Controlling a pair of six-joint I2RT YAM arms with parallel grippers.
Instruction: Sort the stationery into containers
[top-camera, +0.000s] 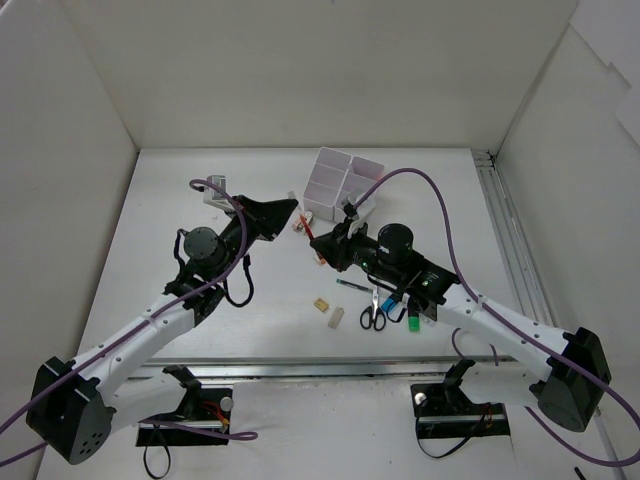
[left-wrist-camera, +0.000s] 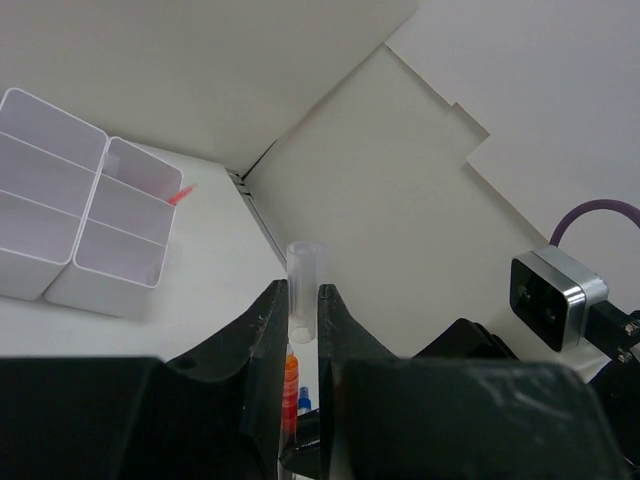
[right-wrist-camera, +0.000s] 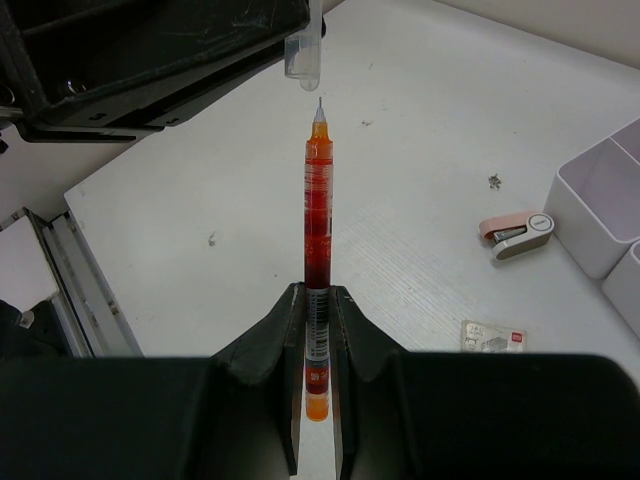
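My left gripper is shut on a clear pen cap (left-wrist-camera: 305, 275), held upright. My right gripper holds an orange-red pen (right-wrist-camera: 318, 220) vertically, tip up, just below the clear cap (right-wrist-camera: 303, 55) with a small gap. In the top view both grippers meet above the table's middle, in front of the compartment containers (top-camera: 328, 175). A pink stapler (right-wrist-camera: 516, 233) and an eraser (right-wrist-camera: 492, 338) lie on the table near the containers.
Scissors (top-camera: 373, 318), a dark pen (top-camera: 353, 284), a yellow block (top-camera: 321, 304), a pale block (top-camera: 336, 317) and a green item (top-camera: 413, 323) lie in the front middle and right. The table's left part (top-camera: 130, 280) is clear.
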